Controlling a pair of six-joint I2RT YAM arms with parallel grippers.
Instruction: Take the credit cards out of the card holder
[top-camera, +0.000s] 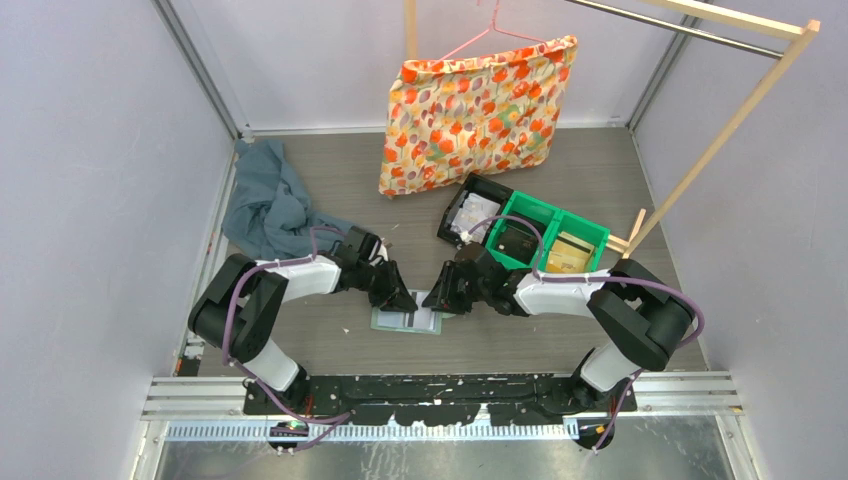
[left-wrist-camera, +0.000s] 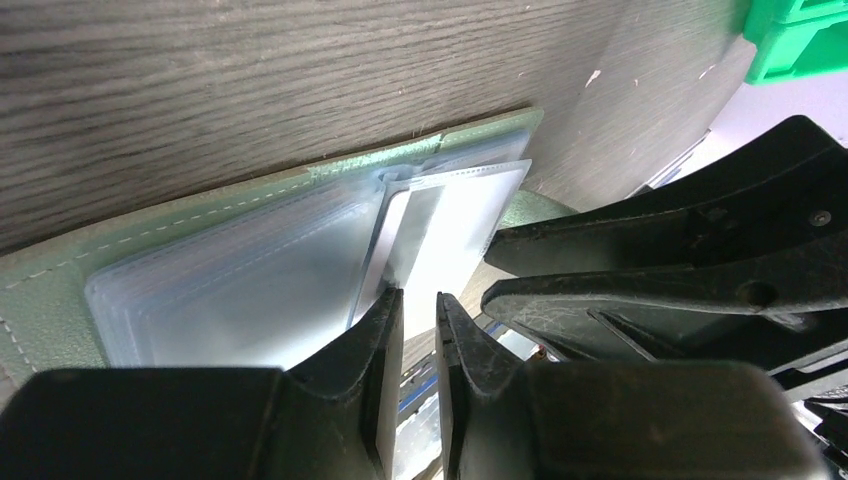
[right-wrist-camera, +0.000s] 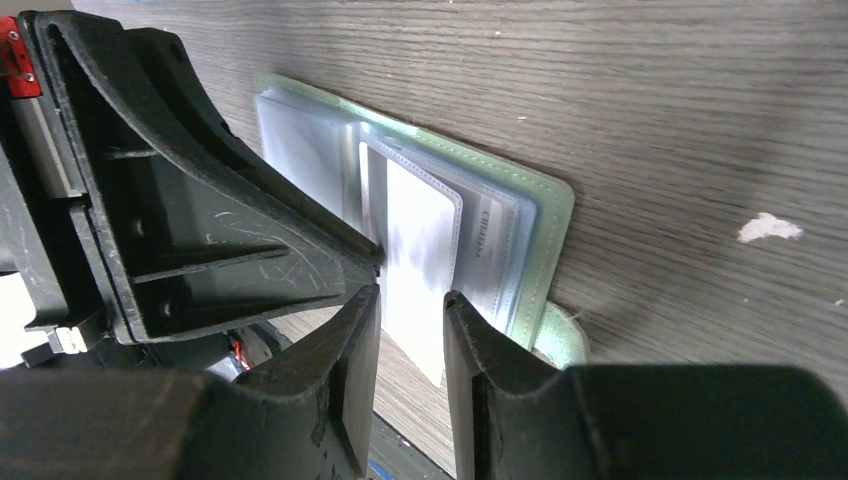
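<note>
The pale green card holder (top-camera: 389, 321) lies flat on the table between the grippers, with clear sleeves (left-wrist-camera: 230, 285) and a white card sleeve (right-wrist-camera: 414, 235) standing slightly raised. My left gripper is at the sleeve's near edge, its fingertips a small gap apart. My right gripper is over the holder's right side at the white sleeve, fingertips apart. Whether either pinches the sleeve is unclear; the other gripper's body fills part of each wrist view.
Green bins (top-camera: 590, 232) and a black bin (top-camera: 448, 225) stand behind the right arm. A blue cloth (top-camera: 262, 203) lies back left; a floral bag (top-camera: 475, 115) hangs at the back. The front left table is clear.
</note>
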